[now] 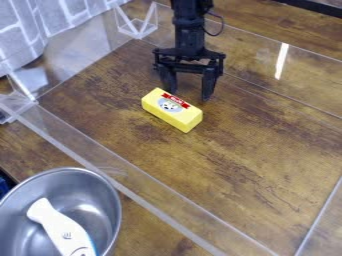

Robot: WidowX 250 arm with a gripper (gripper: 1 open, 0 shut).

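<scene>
A black robot arm reaches down from the top centre to the wooden tray floor, where its black gripper [190, 76] stands open just behind a yellow box [173, 116] with a red-and-white label. The box lies apart from the gripper, nearer the camera. Nothing shows between the fingers.
A steel bowl [100, 220] holding a white handled object [56, 225] sits outside the tray at the lower left. Clear plastic walls edge the wooden floor [227, 170]. The floor to the right and left of the box is clear. Something whitish stands at the upper left.
</scene>
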